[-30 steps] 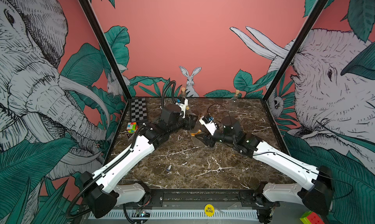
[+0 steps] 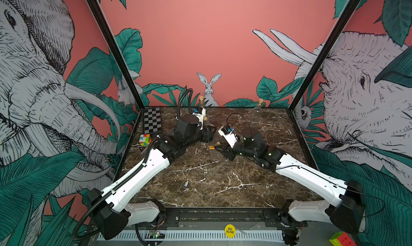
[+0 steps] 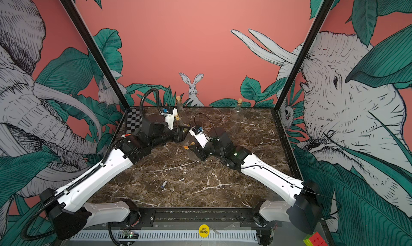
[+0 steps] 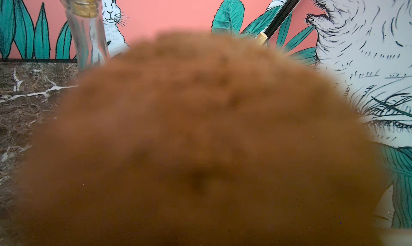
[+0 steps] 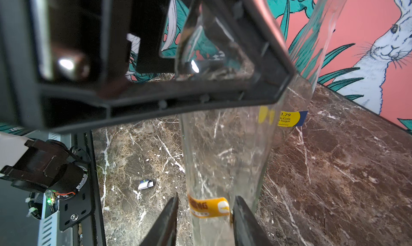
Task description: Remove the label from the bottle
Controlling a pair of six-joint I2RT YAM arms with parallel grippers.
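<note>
A clear glass bottle fills the middle of the right wrist view, with an orange label low on it. My left gripper is shut on the bottle's upper part, its black frame crossing the top of that view; in the left wrist view a blurred cork hides the fingers. My right gripper is part open around the label's height, a fingertip either side of the near face; whether it touches the glass I cannot tell.
Corked bottles stand at the back. A bottle with a yellow price label is behind the held one. A checkered board and cube lie at left. The front of the marble table is mostly clear.
My right gripper and arm have shifted very slightly at the label. The left arm looks unmoved.
</note>
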